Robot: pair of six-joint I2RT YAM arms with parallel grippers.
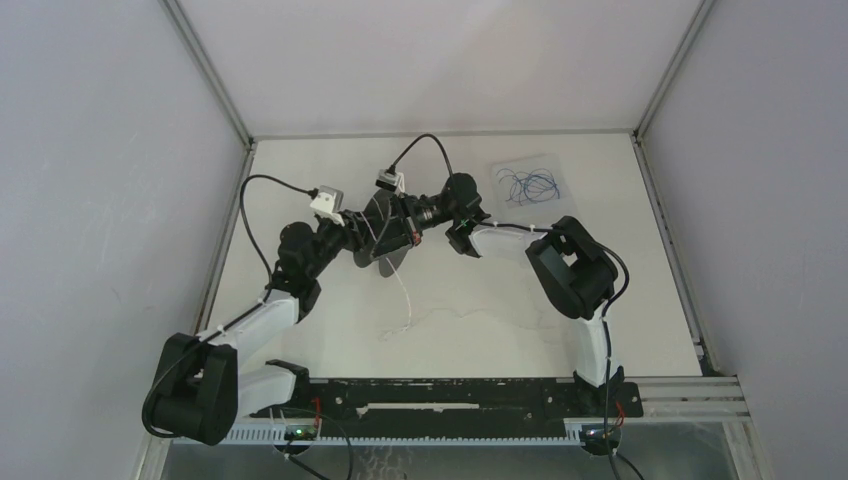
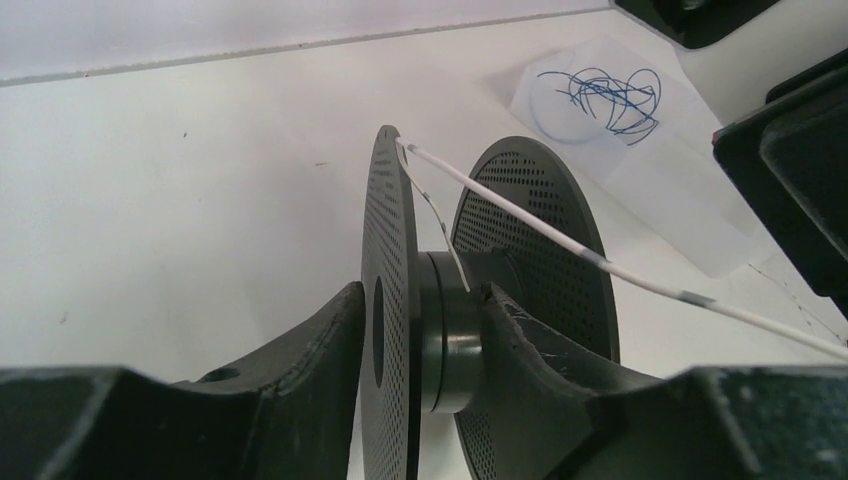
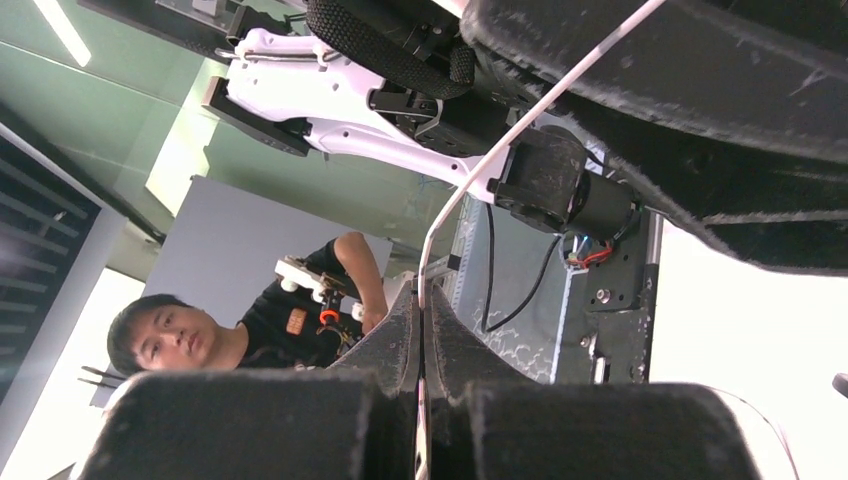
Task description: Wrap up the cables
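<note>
A dark spool with perforated discs (image 2: 532, 205) stands upright in the left wrist view. My left gripper straddles its near disc, one finger outside and one over the hub (image 2: 460, 350). That inner finger is clear of the disc, leaving the fingers part open. A white cable (image 2: 560, 238) runs over the top edge of the near disc, with a thin length dropping toward the hub. In the right wrist view the same cable (image 3: 520, 120) enters between the tips of my right gripper, shut on it. From above, both grippers partly cover the spool.
A clear sheet or tray with a tangled blue cable (image 1: 530, 186) lies at the back right. Loose white cable (image 1: 405, 300) trails across the table in front of the spool. The table's front right is mostly clear.
</note>
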